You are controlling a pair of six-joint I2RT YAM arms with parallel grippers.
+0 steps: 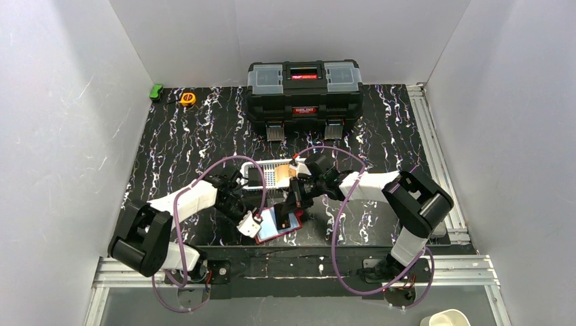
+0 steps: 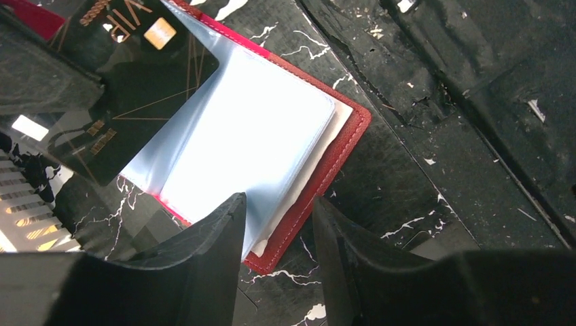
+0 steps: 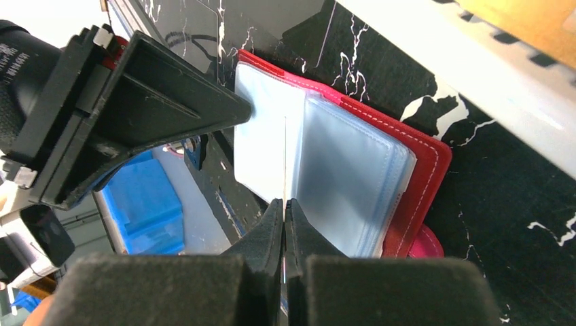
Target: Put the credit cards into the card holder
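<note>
The card holder (image 1: 267,222), red with clear sleeves (image 2: 251,122), lies open near the table's front edge. A black credit card (image 2: 146,88) stands tilted over its far part in the left wrist view, with my right gripper (image 1: 294,197) shut on it. Seen from the right wrist, that card is only a thin edge-on line rising from the closed fingertips (image 3: 291,224). My left gripper is partly open at the holder's near edge. Its fingers appear on either side of the sleeve and cover corner; whether they touch it I cannot tell.
Behind the holder is a white basket (image 1: 244,176) containing a dark item and a tan item (image 1: 282,174). A black toolbox (image 1: 304,102) stands at the back. The table's left and right areas are mostly clear.
</note>
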